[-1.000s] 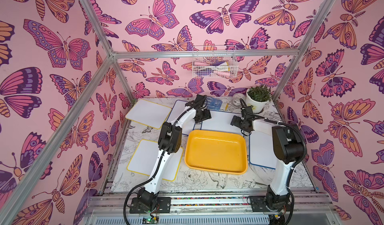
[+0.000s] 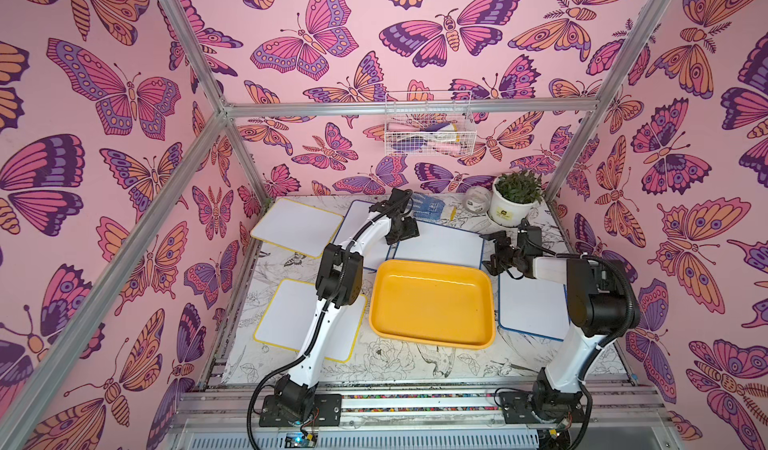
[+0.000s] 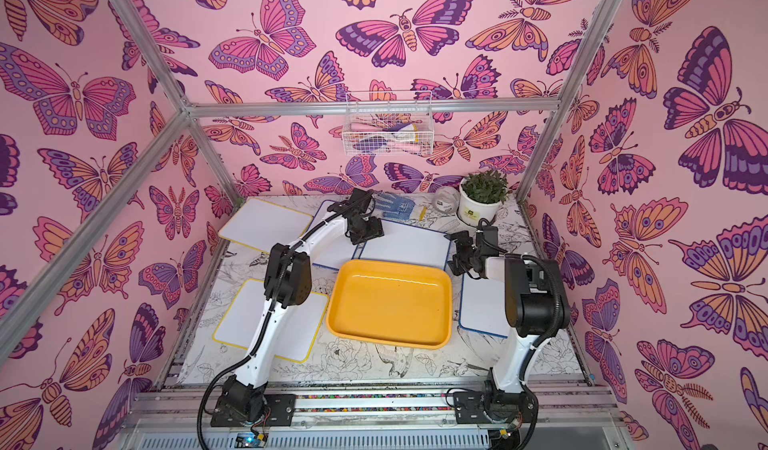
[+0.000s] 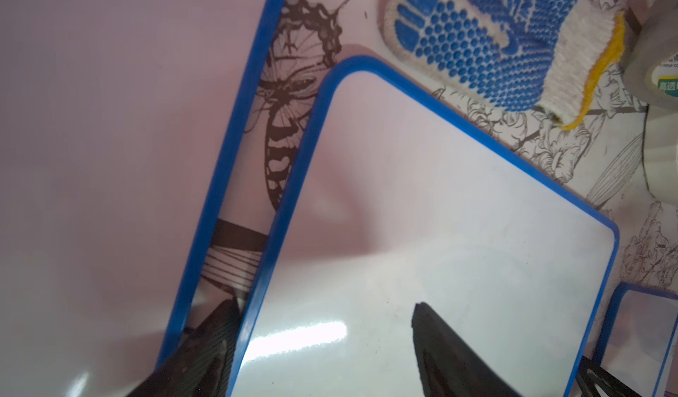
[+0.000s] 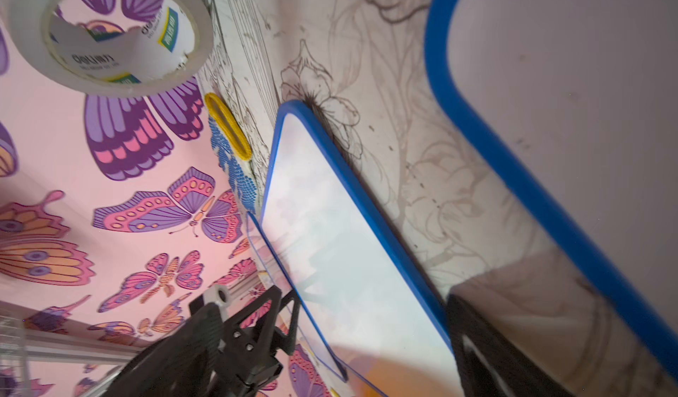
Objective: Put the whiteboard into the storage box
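A blue-edged whiteboard (image 2: pixel 440 246) lies on the table just behind the empty yellow storage box (image 2: pixel 432 262). My left gripper is open at the board's left edge; one finger (image 4: pixel 215 340) is beside the blue rim and the other is above the white face. At the opposite end, my right gripper stands open, one finger (image 5: pixel 473 340) by the right rim. Neither gripper visibly clamps the board. Other whiteboards lie around: one blue-edged (image 2: pixel 352 226) to the left, another blue-edged (image 2: pixel 532 306) to the right, and two yellow-edged (image 2: pixel 296 226) at the left side.
Behind the middle board are blue-dotted gloves (image 4: pixel 487 36), a tape roll (image 5: pixel 190 15) and a potted plant (image 2: pixel 516 197) at the back right. A wire basket (image 2: pixel 428 141) hangs on the back wall. The table in front of the box is clear.
My right gripper has moved rightward and toward the front, to the board's right edge. The left gripper has shifted slightly left, and the middle board's visible left edge sits a little farther left.
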